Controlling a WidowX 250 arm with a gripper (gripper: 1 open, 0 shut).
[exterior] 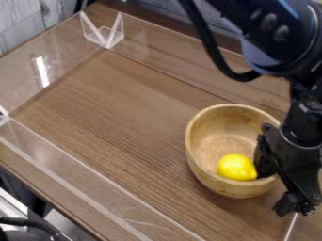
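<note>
A light wooden bowl [212, 129] stands on the table at the right, with a yellow lemon-like ball [235, 168] lying low in its near part. My black gripper [280, 175] is at the bowl's right side, open, its fingers by the rim and partly overlapping it in view. Whether it touches the bowl cannot be told.
The wooden table [101, 113] is mostly clear to the left and behind. A small clear plastic piece [104, 28] stands at the back left. Cables lie past the lower-left edge.
</note>
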